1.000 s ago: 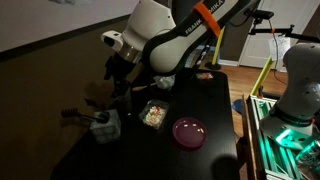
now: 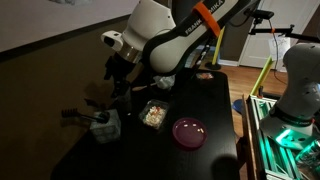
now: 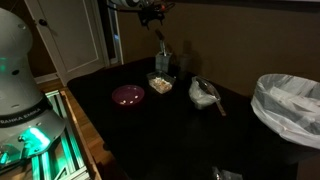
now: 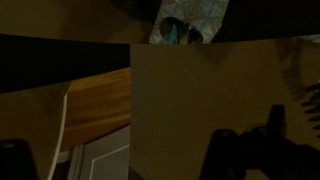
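My gripper (image 2: 115, 73) hangs over the back of the dark table, close to the wall. In the second exterior view, the gripper (image 3: 152, 18) is above a pale utensil holder (image 3: 163, 63) with a dark utensil sticking up from it. Two dark fingers (image 4: 245, 155) stand wide apart along the bottom of the wrist view, nothing visible between them. The patterned holder (image 4: 190, 16) shows at that view's top edge. Beside the gripper in the first exterior view, the holder (image 2: 105, 127) has a black utensil (image 2: 78, 115) leaning out of it.
A clear container of food pieces (image 2: 155, 114) sits mid-table, next to a dark red plate (image 2: 189, 133) with small pieces on it. A crumpled white bag with a utensil (image 3: 204, 94) lies farther along. One large white-lined bin (image 3: 285, 107) stands at the far right.
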